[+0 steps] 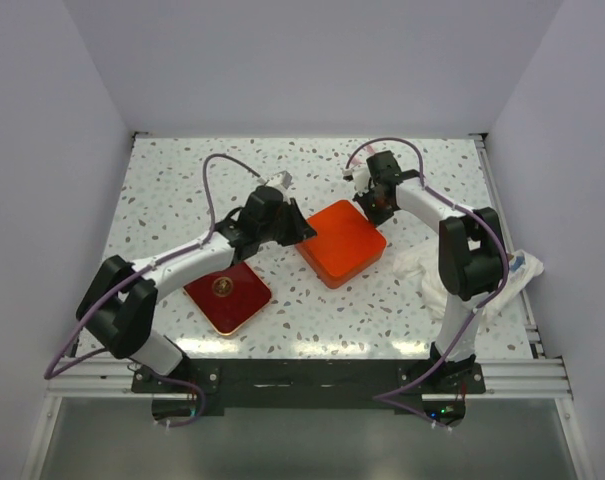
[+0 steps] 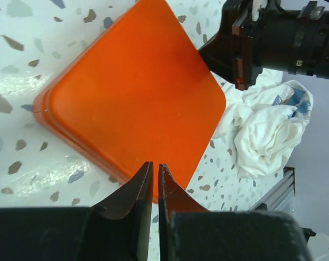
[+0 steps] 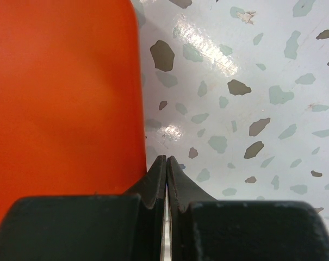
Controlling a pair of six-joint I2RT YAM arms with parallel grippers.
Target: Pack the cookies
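An orange rounded box [image 1: 340, 245] [image 2: 126, 92] lies closed and flat on the speckled table. My left gripper [image 1: 300, 232] is above the box's left side, its fingertips close together. My right gripper [image 1: 370, 208] is at the box's back right edge, shut, with the box's side beside its fingers and bare table visible to the other side. A dark red tray [image 1: 244, 306] with a gold emblem lies at the front left, partly under the left arm. Any cookies are hidden from view.
A crumpled white cloth or bag [image 1: 434, 275] [image 2: 267, 136] lies to the right of the box, by the table edge. The back left and front middle of the table [image 1: 172, 175] are clear.
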